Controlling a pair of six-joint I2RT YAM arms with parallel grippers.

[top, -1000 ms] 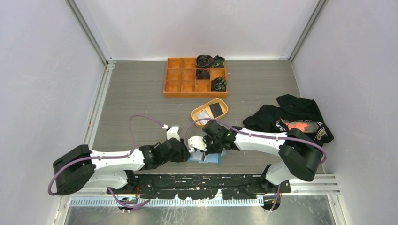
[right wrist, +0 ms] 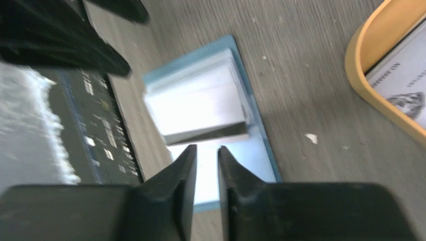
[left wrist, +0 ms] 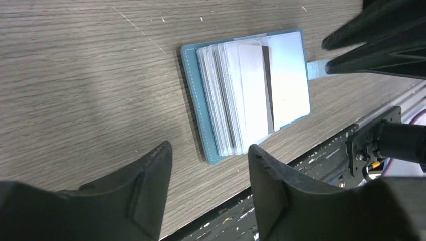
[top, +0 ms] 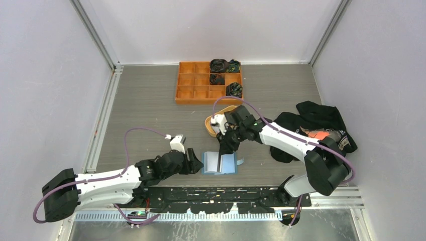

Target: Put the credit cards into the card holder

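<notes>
The card holder (left wrist: 213,120) lies opened flat near the table's front edge, blue cover beneath a stack of clear sleeves. A white leaf with a dark strip (left wrist: 268,83) lies across its middle; whether that strip belongs to a card, I cannot tell. Left of the holder, my left gripper (top: 196,160) has its fingers partly open and nothing between them. Over the holder's back side is my right gripper, its fingers slightly parted around an empty gap. In the right wrist view, a pale printed card (right wrist: 402,75) rests inside the yellow basket (right wrist: 357,60).
An orange compartment tray (top: 193,94) with dark rolled items stands at the back. Black cloth (top: 314,120) is heaped on the right, close to the right arm. The left part of the table is bare. A light blue strap (left wrist: 316,69) sticks out from the holder's side.
My left gripper has drawn back leftward from the holder. The right gripper has risen away toward the back, so its arm now covers much of the basket and more of the holder shows.
</notes>
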